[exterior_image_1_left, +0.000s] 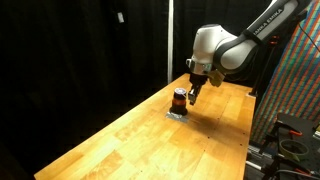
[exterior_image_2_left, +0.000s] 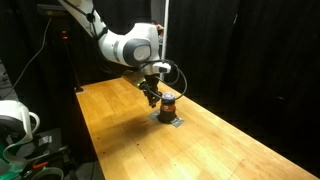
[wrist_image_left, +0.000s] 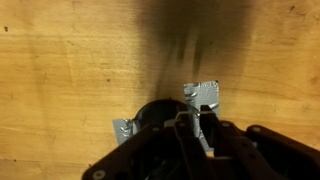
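A dark round container (exterior_image_1_left: 179, 101) with an orange band stands upright on the wooden table, its base taped down with silver tape (exterior_image_2_left: 178, 122). Close beside it, my gripper (exterior_image_1_left: 192, 98) points downward above the tabletop. In exterior view 2 the gripper (exterior_image_2_left: 153, 99) appears just left of the container (exterior_image_2_left: 167, 108), with a small gap between them. Seen from the wrist, the gripper looks shut; what lies between its fingers is too dark and small to make out. The container's dark round top (wrist_image_left: 160, 112) is partly hidden behind the gripper there.
The wooden table (exterior_image_1_left: 120, 140) is bare around the container, with wide free room toward the front left. A black curtain (exterior_image_1_left: 80, 60) hangs behind. Dark equipment (exterior_image_1_left: 292, 145) stands off the table's right edge.
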